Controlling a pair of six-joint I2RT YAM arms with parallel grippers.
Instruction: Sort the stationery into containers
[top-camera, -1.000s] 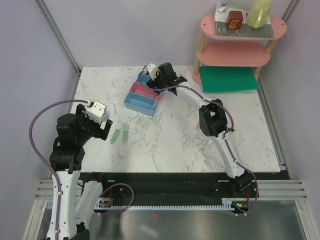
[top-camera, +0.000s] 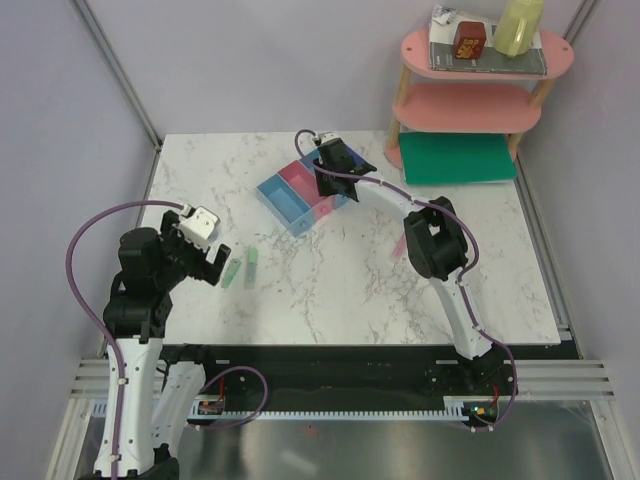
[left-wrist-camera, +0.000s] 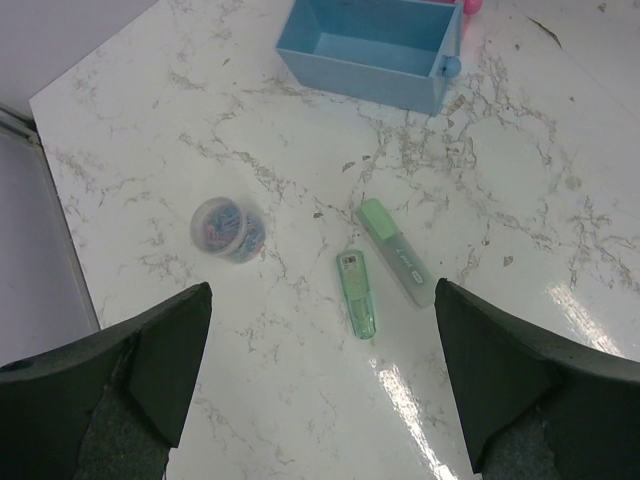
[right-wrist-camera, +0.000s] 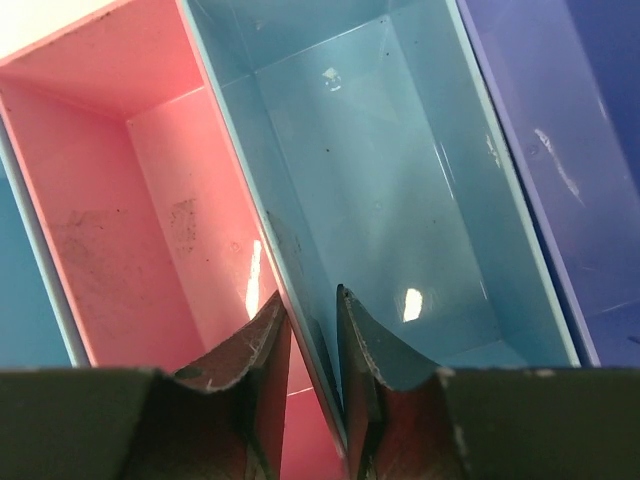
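The compartment box (top-camera: 300, 228), with blue, pink and dark blue sections, stands angled at the table's back middle. My right gripper reaches down over it, one finger in the pink compartment (right-wrist-camera: 190, 200) and one in the blue compartment (right-wrist-camera: 370, 170). Their dividing wall passes between the fingers, with a small gap on the blue side, so the gripper is part open. At the left, my left gripper hangs open and empty above the table. Below it lie a green highlighter (left-wrist-camera: 400, 255) and a shorter green stick (left-wrist-camera: 357, 295); a clear cup (left-wrist-camera: 228, 228) holds small coloured pieces.
A pink item (top-camera: 398, 248) lies partly hidden beside the right arm. The pink shelf (top-camera: 475, 108) and a green panel (top-camera: 455, 160) stand at the back right. The front middle of the table is clear.
The box has turned and shifted to the right and slightly forward, with the right gripper at it. The left arm has moved only slightly to the right.
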